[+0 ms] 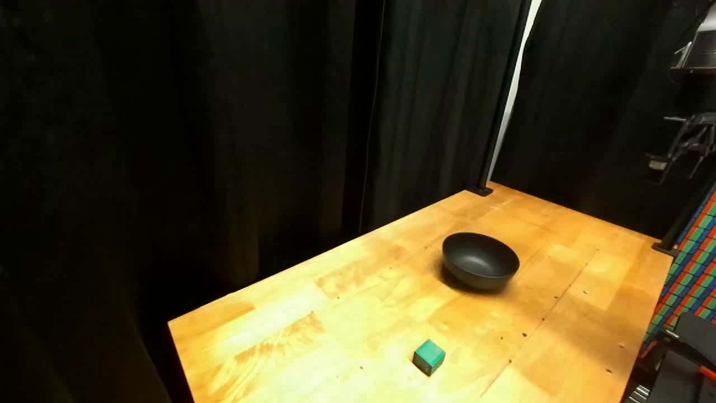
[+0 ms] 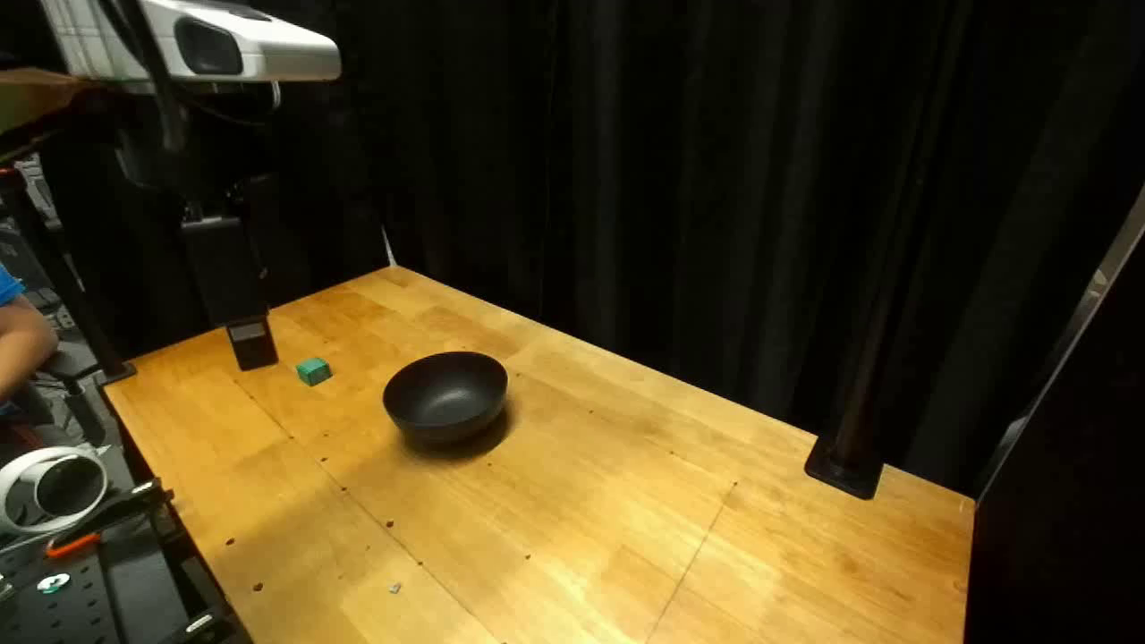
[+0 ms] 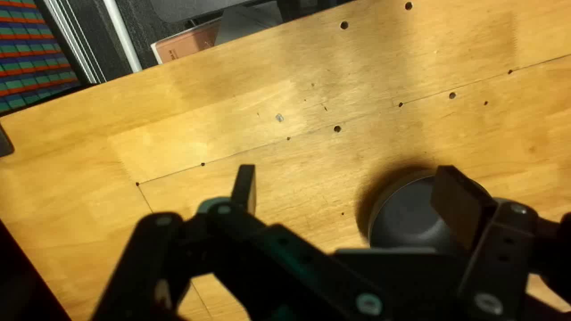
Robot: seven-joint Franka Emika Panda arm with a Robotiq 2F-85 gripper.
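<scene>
A small green cube (image 1: 429,356) lies alone on the wooden table, nearer the front in exterior view 1. In exterior view 2 the cube (image 2: 313,371) is left of the black bowl (image 2: 445,397), apart from it. The bowl is upright and looks empty. My gripper is open in the wrist view, its fingers (image 3: 463,206) spread wide with nothing between them. It hangs above the table, and the bowl (image 3: 409,214) shows below, partly hidden by the right finger. No cube appears in the wrist view. Exterior view 2 shows the dark gripper (image 2: 252,343) at upper left.
The wooden table (image 2: 601,515) is otherwise bare, with small holes and seams. Black post bases (image 2: 844,467) stand at its corners. Dark curtains (image 1: 282,121) hang behind it. Equipment (image 2: 97,569) crowds the front left edge in exterior view 2, where a person's arm (image 2: 21,343) also shows.
</scene>
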